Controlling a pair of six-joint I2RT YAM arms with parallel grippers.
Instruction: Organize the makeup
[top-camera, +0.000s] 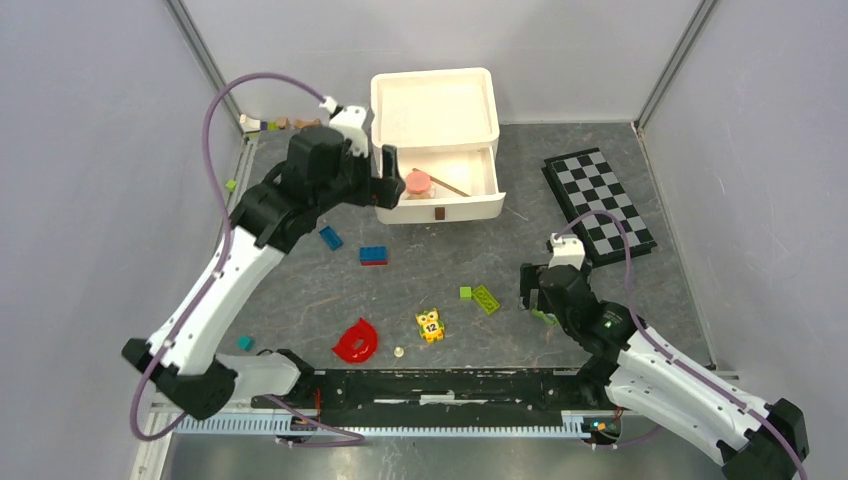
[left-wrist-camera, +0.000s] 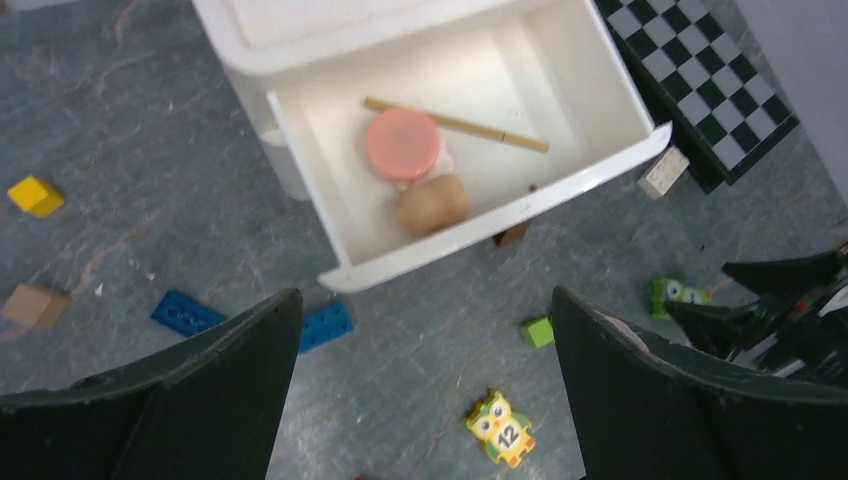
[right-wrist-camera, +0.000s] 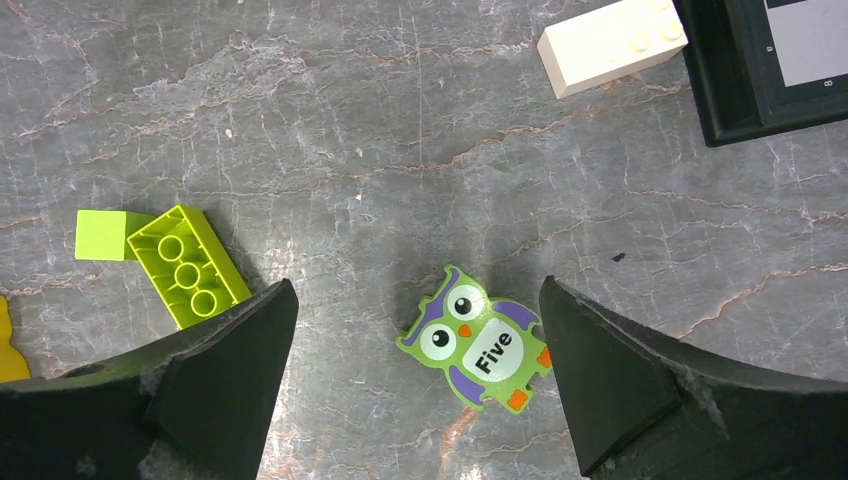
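Observation:
A cream drawer box (top-camera: 474, 208) stands at the back with its drawer pulled out. Inside the drawer lie a round pink compact (left-wrist-camera: 403, 145), a thin brown stick (left-wrist-camera: 490, 132) and a tan, rounded item (left-wrist-camera: 433, 204) beside the compact. My left gripper (top-camera: 388, 177) is over the drawer's left side, fingers (left-wrist-camera: 230, 375) wide apart and empty. Low over the table at the right, my right gripper (top-camera: 529, 287) stands open too. A green owl (right-wrist-camera: 478, 340) lies on the table between its fingers in the right wrist view, not gripped.
A chessboard (top-camera: 604, 205) lies at the right, with a white brick (right-wrist-camera: 612, 45) beside it. Blue bricks (top-camera: 373, 255), a red piece (top-camera: 356, 341), a yellow owl (top-camera: 430, 325) and green blocks (top-camera: 485, 299) are scattered in front. The table's centre right is mostly clear.

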